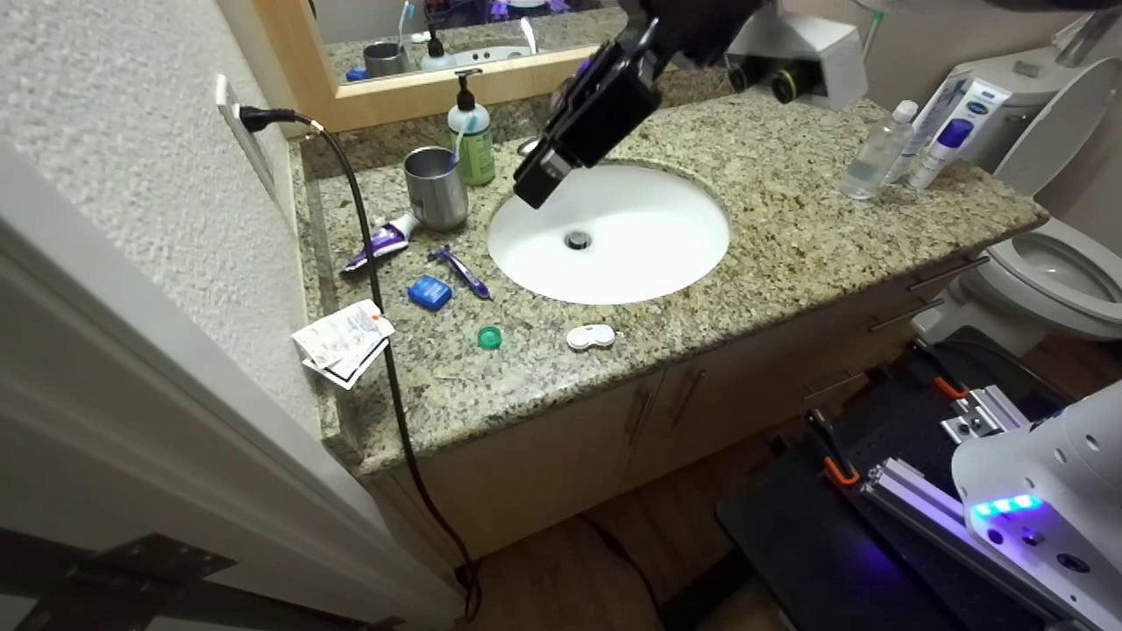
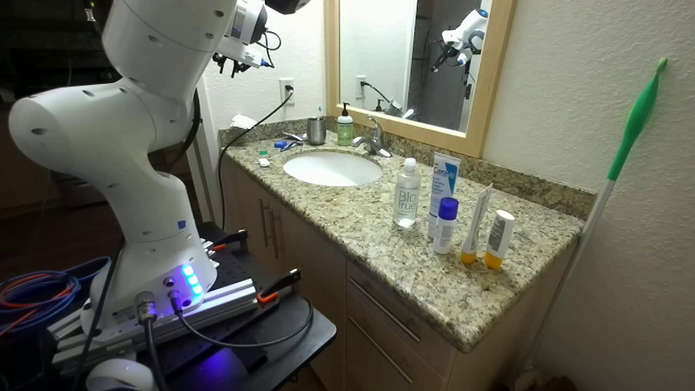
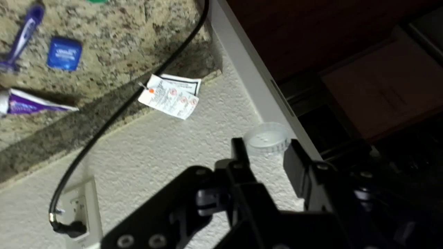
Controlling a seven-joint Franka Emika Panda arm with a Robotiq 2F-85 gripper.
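In the wrist view, my gripper is shut on a round, translucent cap [image 3: 268, 137] with a ridged side, held at the fingertips. Exterior view 1 shows the gripper [image 1: 534, 187] raised over the left part of the sink [image 1: 642, 247]; the cap cannot be made out there. On the counter in front of the sink lie a small white lens case [image 1: 590, 336] and, left of it, a green cap [image 1: 489, 337].
Left of the sink are a metal cup [image 1: 436, 191], soap bottle [image 1: 475, 142], toothpaste tube [image 1: 381, 244], razor [image 1: 459, 272] and blue floss box [image 1: 429, 293]. A black cord [image 1: 368, 226] with a paper tag [image 1: 344, 338] hangs across the counter's left end. Several bottles and tubes, including a clear bottle [image 2: 407, 195], stand at the right end.
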